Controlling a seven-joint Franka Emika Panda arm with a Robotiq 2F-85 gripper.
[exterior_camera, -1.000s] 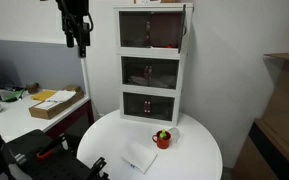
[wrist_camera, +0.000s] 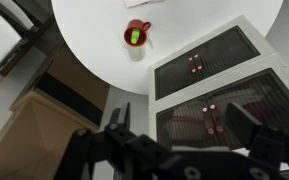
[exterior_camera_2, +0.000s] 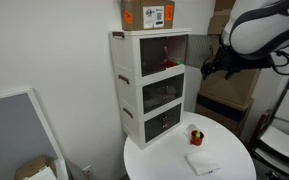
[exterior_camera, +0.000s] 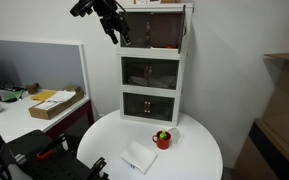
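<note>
High up in front of the cabinet's upper left side, my gripper [exterior_camera: 114, 38] hangs in the air. In the wrist view its fingers are wide apart, with nothing between them. The white cabinet [exterior_camera_2: 133, 73] has three dark-fronted compartments. Its top door [exterior_camera_2: 197, 58] appears swung out to the right, and a small red item [exterior_camera_2: 167, 49] shows inside that compartment. On the round white table [exterior_camera: 199, 160] stands a red mug [exterior_camera: 163, 142] with something green [wrist_camera: 136, 36] in it. A folded white cloth [exterior_camera: 139, 156] lies in front of the mug.
A cardboard box rests on top of the cabinet. A clear or pale cup [exterior_camera: 175, 133] stands close by the mug. An open cardboard box [exterior_camera: 59, 103] sits on the side desk at left. The table's right part is bare.
My arm has swung right toward the cabinet, and the gripper now sits slightly higher. The objects on the table have not moved.
</note>
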